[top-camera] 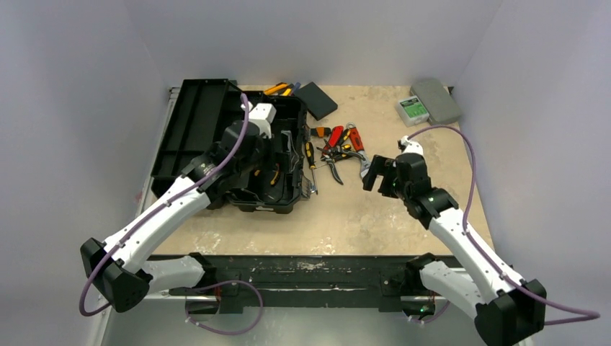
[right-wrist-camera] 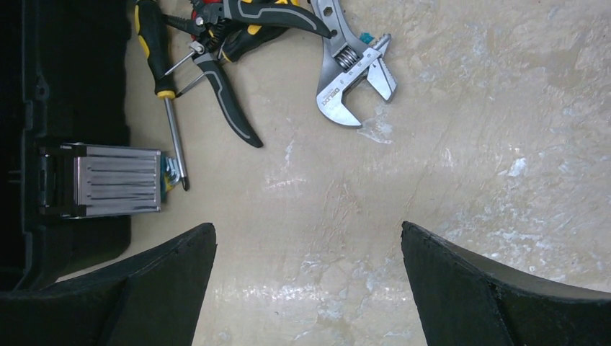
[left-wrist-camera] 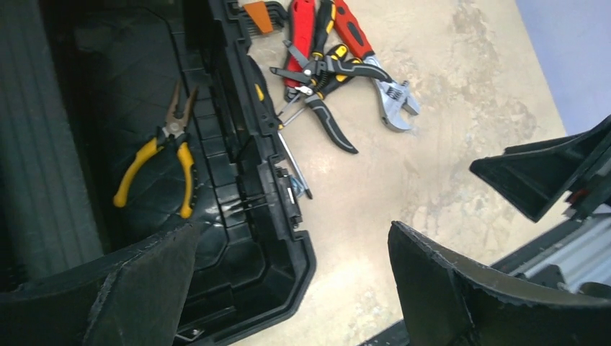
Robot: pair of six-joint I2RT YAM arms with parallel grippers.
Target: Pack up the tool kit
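Observation:
The black toolbox (top-camera: pixel 191 130) stands open at the left of the table. Yellow-handled pliers (left-wrist-camera: pixel 173 140) lie on its floor. Above the box hangs my left gripper, open and empty, its dark fingers (left-wrist-camera: pixel 144 288) spread. Right of the box lie several tools in a loose cluster: a yellow-black screwdriver (right-wrist-camera: pixel 155 54), black-handled pliers (right-wrist-camera: pixel 230 101), an adjustable wrench (right-wrist-camera: pixel 346 72) and a red-handled tool (left-wrist-camera: pixel 301 36). My right gripper is open over bare table, to the right of the cluster and near the wrench, holding nothing.
Behind the cluster rests a flat black case (top-camera: pixel 317 100) beside orange-handled tools (top-camera: pixel 276 89). At the back right are a green-labelled clear box (top-camera: pixel 412 110) and a grey case (top-camera: pixel 436 101). The table's front and right are clear. A metal latch (right-wrist-camera: pixel 119 180) juts from the toolbox.

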